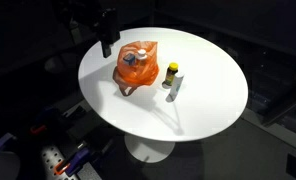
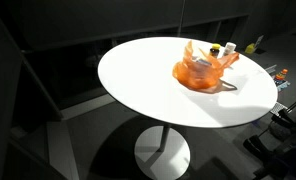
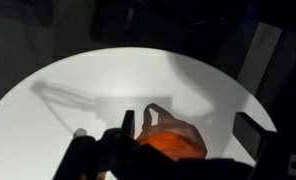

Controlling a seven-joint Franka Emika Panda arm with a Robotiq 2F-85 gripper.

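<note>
An orange plastic bag (image 1: 138,75) stands on the round white table (image 1: 213,100), with a blue-topped item (image 1: 129,59) and a white-capped item (image 1: 142,53) showing at its mouth. Beside it are a dark bottle with a yellow cap (image 1: 171,74) and a white bottle (image 1: 176,88). Above the table, left of the bag in exterior view 1, hangs my gripper (image 1: 107,46). In the wrist view its dark fingers (image 3: 251,135) stand wide apart, and the orange bag (image 3: 173,145) appears below the gap. I see nothing held. The bag's inside is mostly hidden.
The table's left half in exterior view 2 is bare (image 2: 138,75). Past the table at the right lie several small colored items (image 2: 280,77) and a yellow bottle (image 2: 252,47). Dark floor surrounds the table.
</note>
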